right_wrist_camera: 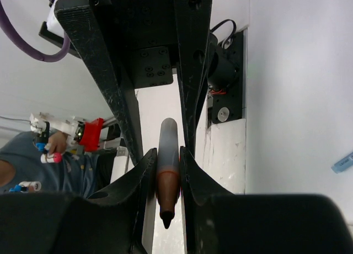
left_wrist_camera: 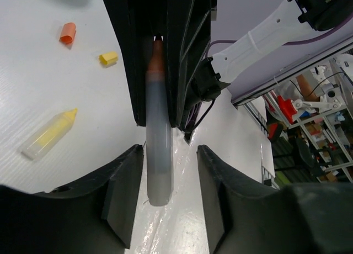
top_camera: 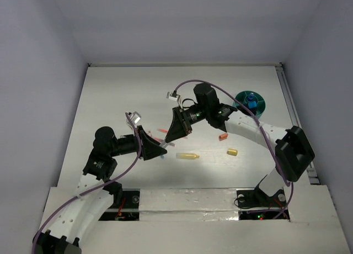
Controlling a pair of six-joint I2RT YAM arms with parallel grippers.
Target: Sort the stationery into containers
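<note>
An orange-tipped marker [left_wrist_camera: 158, 138] with a translucent grey barrel is held in my right gripper, which is shut on it. My left gripper is part open around the barrel's free end, with a finger on each side; contact is unclear. A yellow marker [top_camera: 187, 155] lies on the table [top_camera: 116, 88], with a yellow cap [top_camera: 233, 152] and an orange cap [top_camera: 223, 136] to its right. Red pens [top_camera: 164, 130] lie behind the grippers, partly hidden. A blue item [right_wrist_camera: 342, 163] shows in the right wrist view.
A green round container [top_camera: 261, 104] with blue items inside stands at the back right, partly behind my right arm. The back and left of the table are otherwise clear. Walls enclose the table at the back and sides.
</note>
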